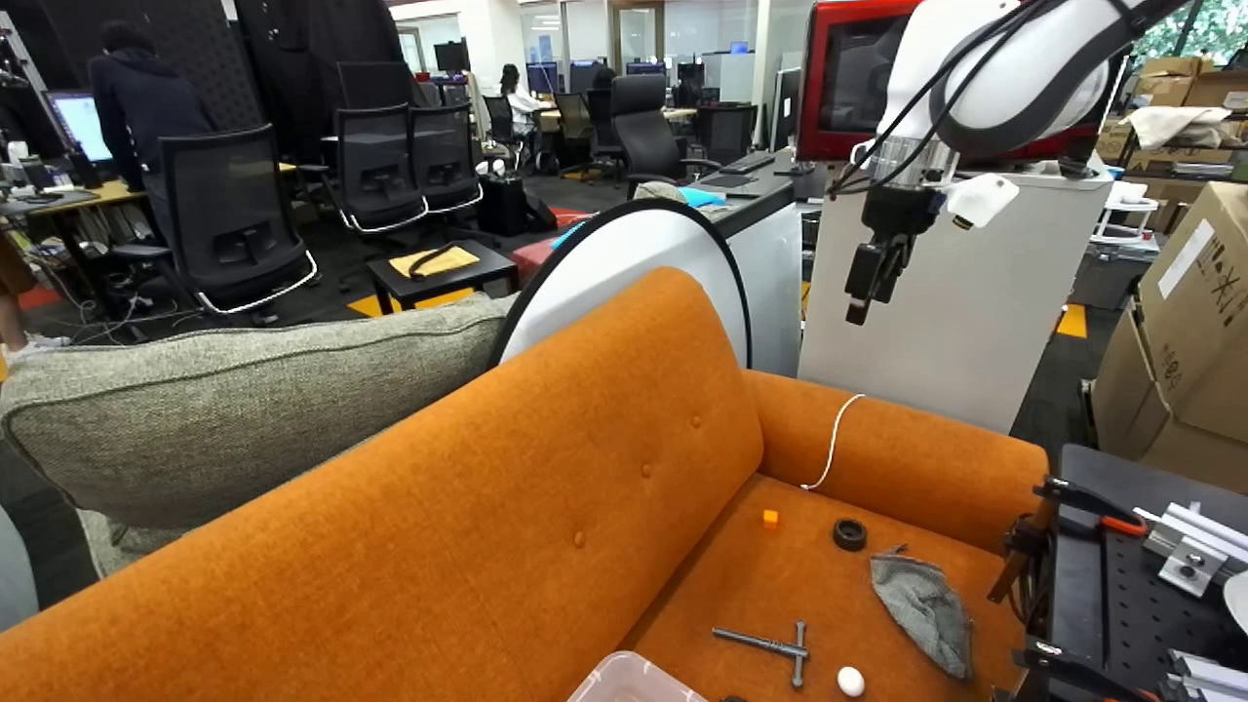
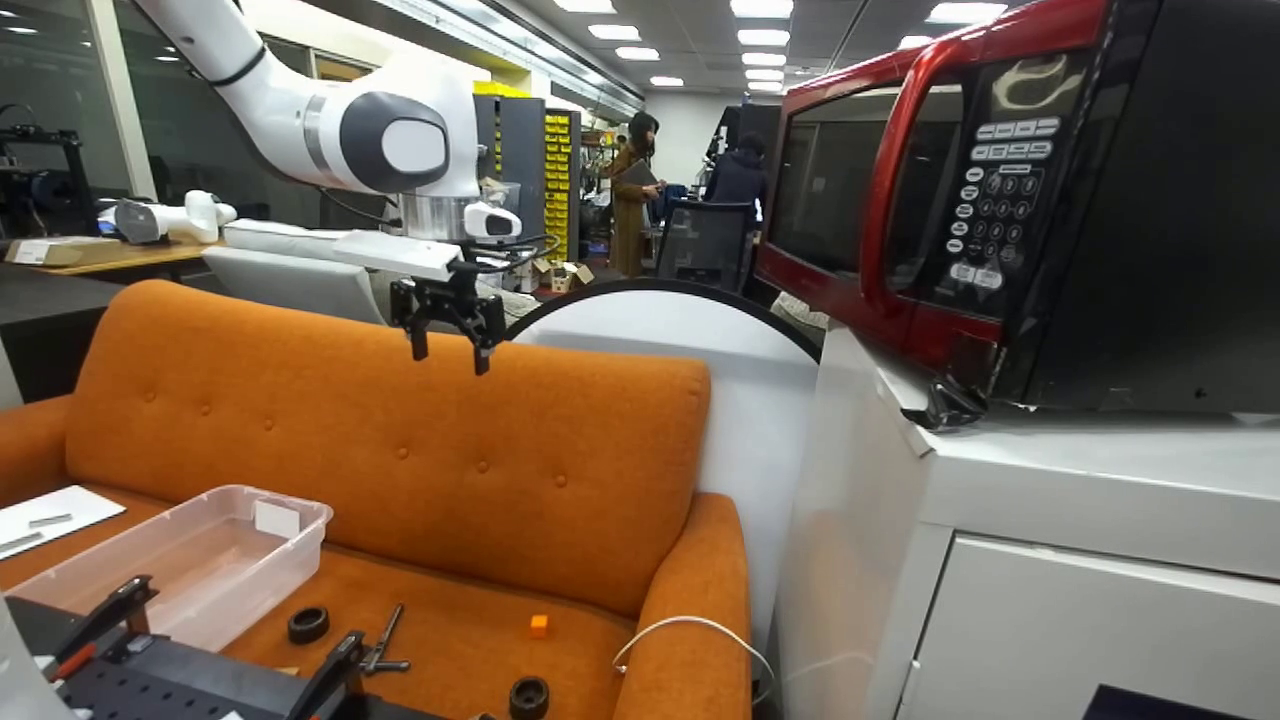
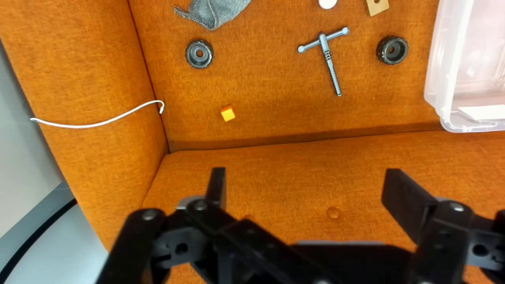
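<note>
High above the orange sofa, my gripper stands open with nothing between its fingers; it also shows in exterior view 2 (image 2: pixel 450 356). Below it on the seat lie a small orange-yellow cube (image 3: pixel 228 113), two black ring-shaped knobs, one left (image 3: pixel 199 53) and one right (image 3: pixel 392 49), and a grey metal T-handle screw (image 3: pixel 330 59). A grey cloth (image 1: pixel 924 610) and a white egg-like object (image 1: pixel 850 681) rest toward the seat's front. A white cord (image 3: pixel 97 124) hangs over the armrest. None of these is touched by the gripper.
A clear plastic bin (image 2: pixel 240 564) stands on the seat, looking empty but for a white label. The sofa backrest (image 2: pixel 396 444) rises behind. The red microwave (image 1: pixel 866 82) sits on a white cabinet. A black table with clamps (image 1: pixel 1123 585) borders the front.
</note>
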